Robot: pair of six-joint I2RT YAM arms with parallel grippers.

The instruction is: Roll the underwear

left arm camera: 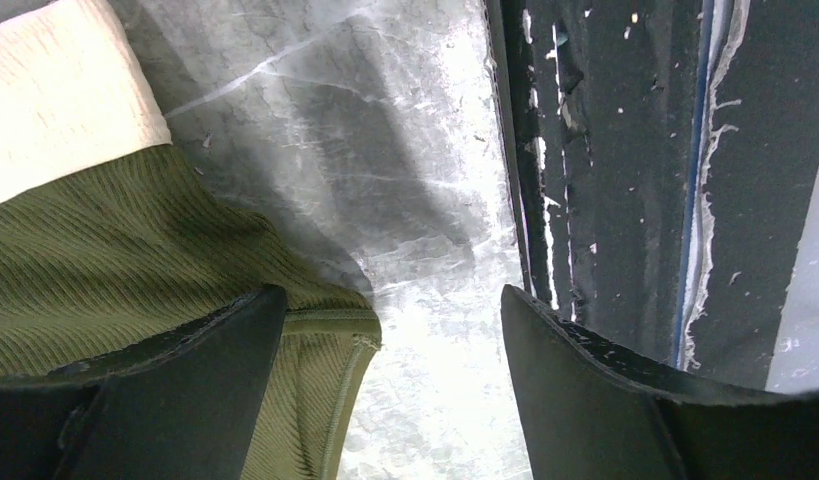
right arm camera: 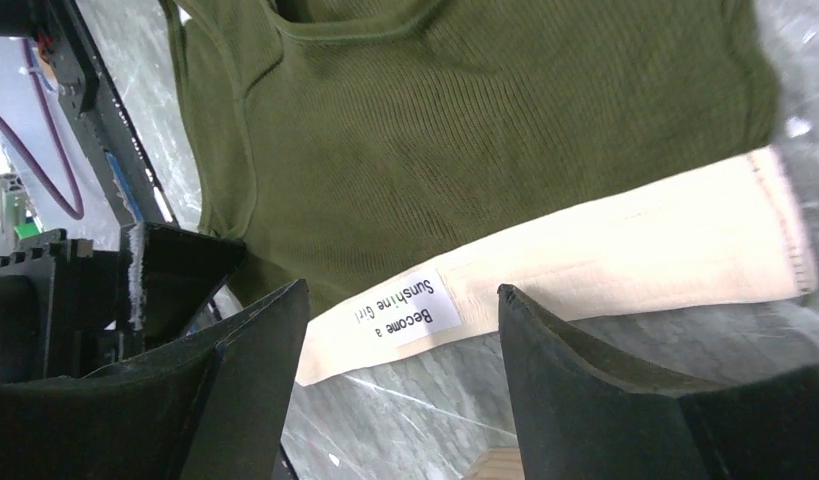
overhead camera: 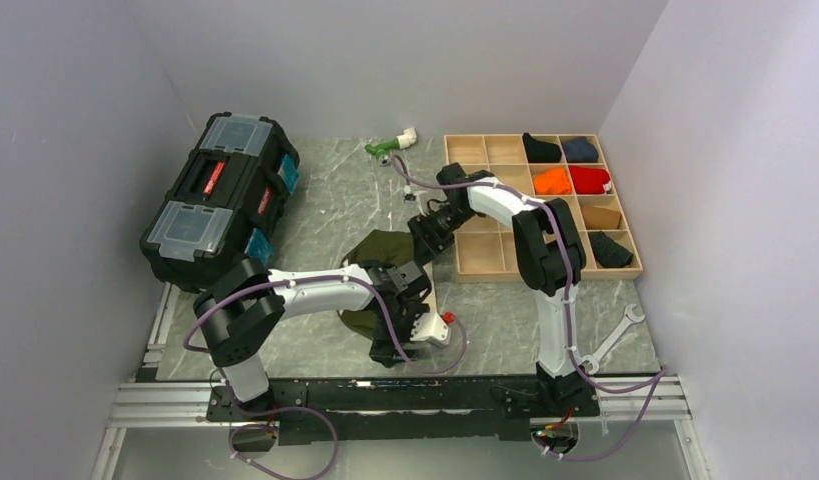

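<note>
Olive-green underwear [overhead camera: 385, 245] lies on the grey marbled table, partly covered by my left arm in the top view. Its pale waistband [right arm camera: 635, 250], with a printed label [right arm camera: 410, 305], runs along one side. My left gripper is open at the front end of the garment; a seamed corner of the green cloth [left arm camera: 335, 322] reaches between its fingers. Over the waistband my right gripper is open, the labelled stretch showing between its fingers without being pinched. The left gripper's dark body [right arm camera: 75, 300] appears close by in the right wrist view.
A wooden divided box [overhead camera: 480, 255] at the right holds several rolled cloths, with some compartments empty. At the left stands a black toolbox [overhead camera: 220, 190]. A wrench [overhead camera: 615, 335] lies front right, and a green-and-white object [overhead camera: 393, 142] at the back. Bare table lies front right of centre.
</note>
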